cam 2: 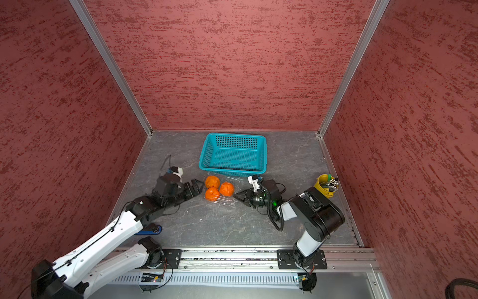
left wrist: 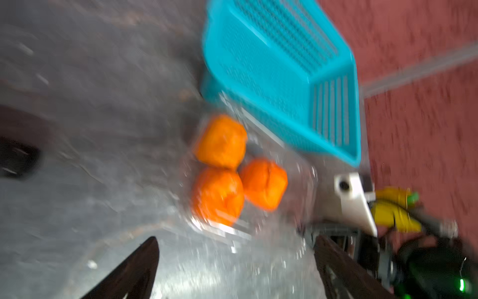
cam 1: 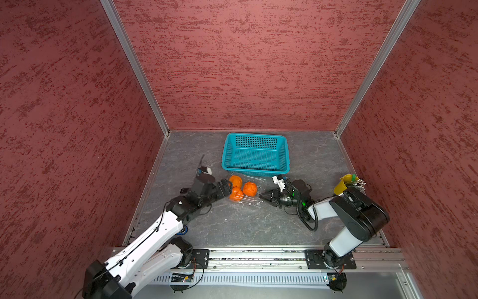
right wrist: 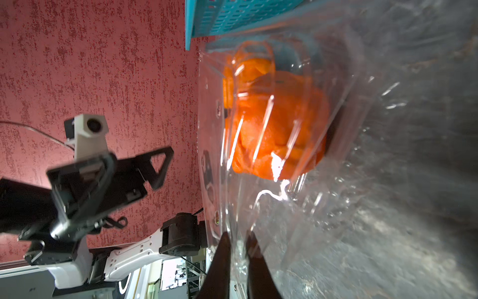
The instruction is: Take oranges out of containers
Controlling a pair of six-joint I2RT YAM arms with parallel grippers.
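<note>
Three oranges [cam 1: 250,188] sit in a clear plastic container [cam 2: 225,198] at the centre of the table, in front of an empty teal basket [cam 1: 255,152]. My right gripper is shut on the container's near right edge. My left gripper hangs just left of the container, its fingers apart with nothing between them; its wrist view is blurred, showing all three oranges below.
A yellow cup [cam 2: 323,186] holding pens and similar items stands at the right edge. A blue object [cam 2: 154,230] lies at the front left, partly behind the left arm. The back corners of the table are clear.
</note>
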